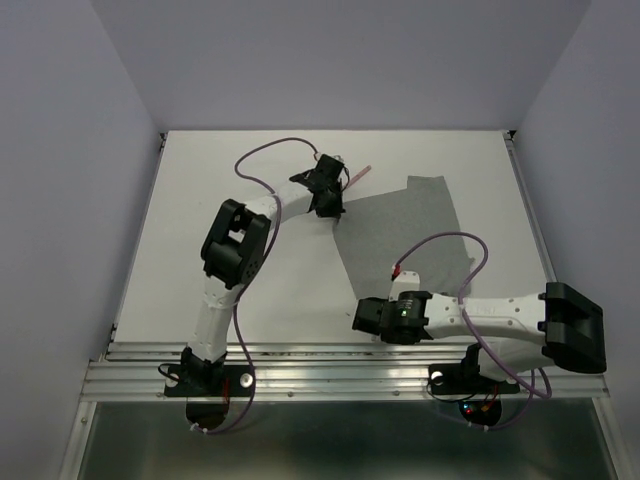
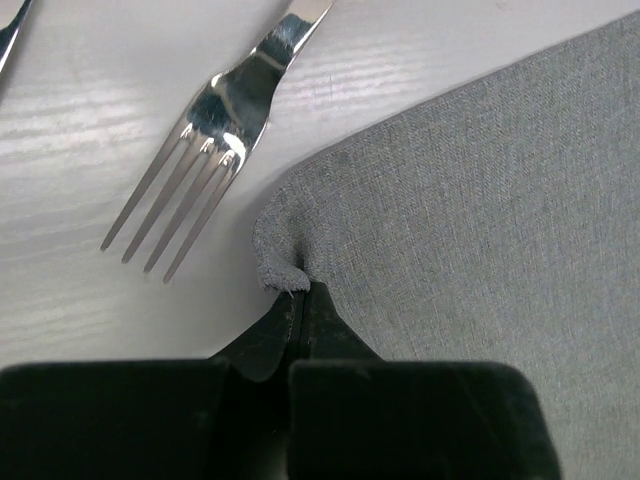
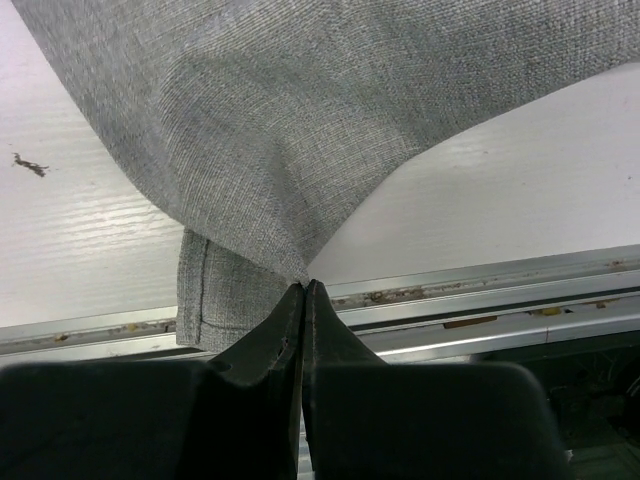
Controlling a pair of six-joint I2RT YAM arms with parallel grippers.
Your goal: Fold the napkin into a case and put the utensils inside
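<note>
The grey napkin lies on the white table, stretched between my two grippers. At its far left corner my left gripper is shut, with a bunched bit of the cloth pinched at its tips. My right gripper is shut on the near edge of the napkin, drawing the fabric into a fold; a hemmed flap shows beneath. A metal fork rests on the table beside the left corner, apart from the cloth. Part of another metal utensil shows in the left wrist view's upper left corner.
A pinkish handle lies behind the left gripper. Along the table's front edge runs a metal rail, close under the right gripper. The left and far right parts of the table are bare.
</note>
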